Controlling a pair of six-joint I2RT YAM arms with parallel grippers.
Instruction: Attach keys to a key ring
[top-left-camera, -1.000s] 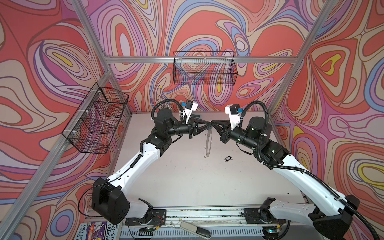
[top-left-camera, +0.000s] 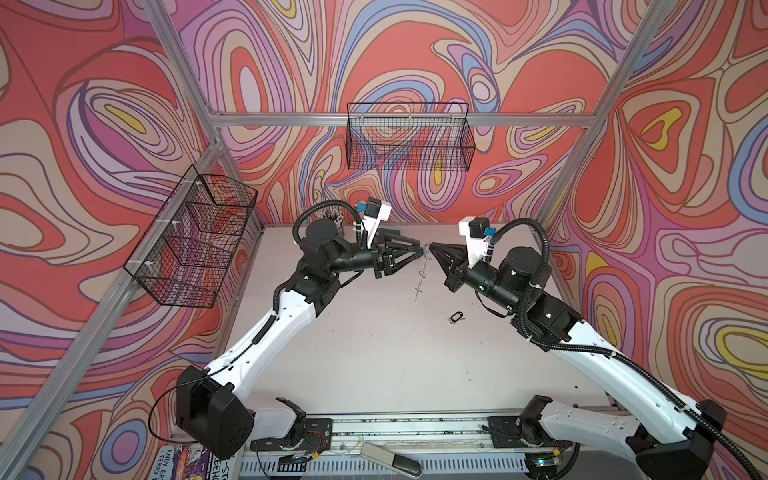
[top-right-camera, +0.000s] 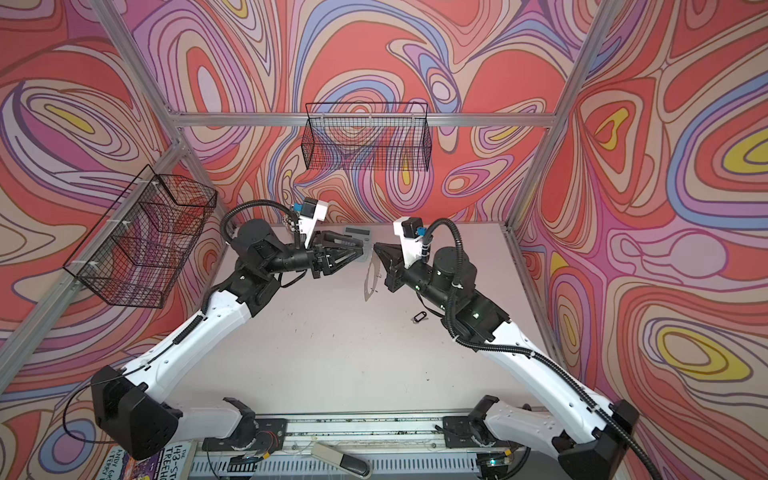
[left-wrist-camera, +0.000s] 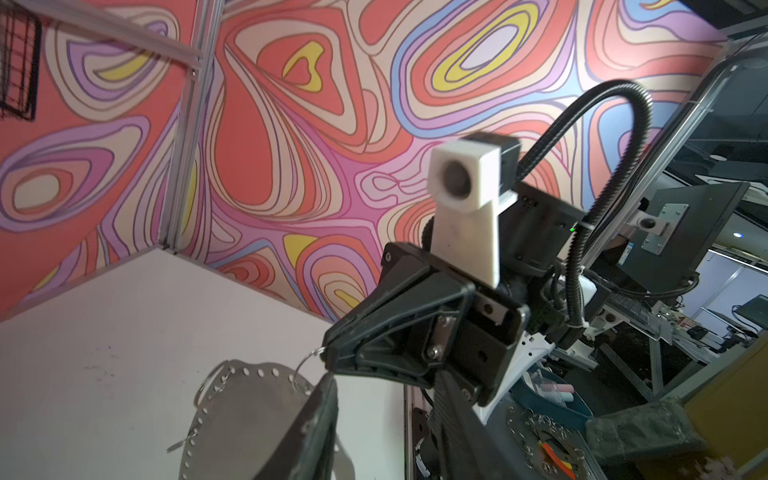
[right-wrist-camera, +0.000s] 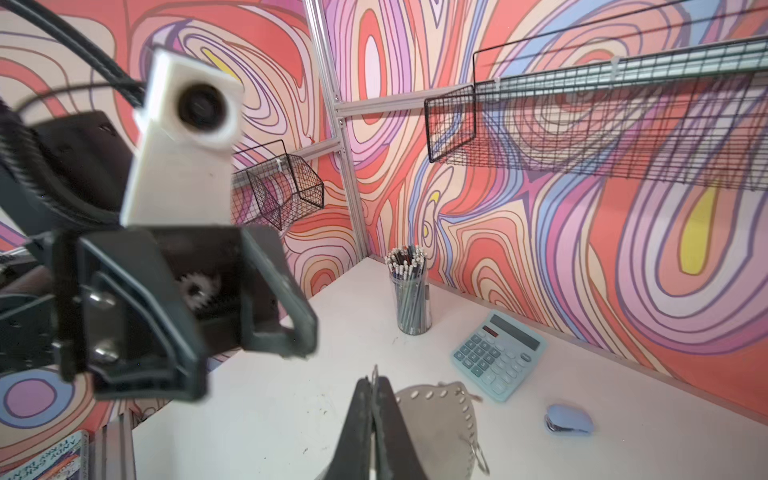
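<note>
A thin grey metal plate with a row of holes along its edge (left-wrist-camera: 240, 424) hangs in the air, with a few small rings along its sides. My right gripper is shut on a thin ring (left-wrist-camera: 301, 366) that passes through the plate's edge. Open fingers of my left gripper stand to the left of the plate, apart from it, with nothing between them. On the table lies a small dark key fob with a key (top-left-camera: 457, 317), below and right of the grippers. No separate keys can be made out on the plate.
At the back of the table are a blue calculator (right-wrist-camera: 500, 356), a cup of pens (right-wrist-camera: 412, 300) and a blue stapler (right-wrist-camera: 569, 419). Wire baskets (top-left-camera: 409, 144) hang on the frame. The front of the table is clear.
Both arms met at the ring earlier; now a gap shows between them. The right gripper has moved slightly right with the hanging plate, which swings and turns.
</note>
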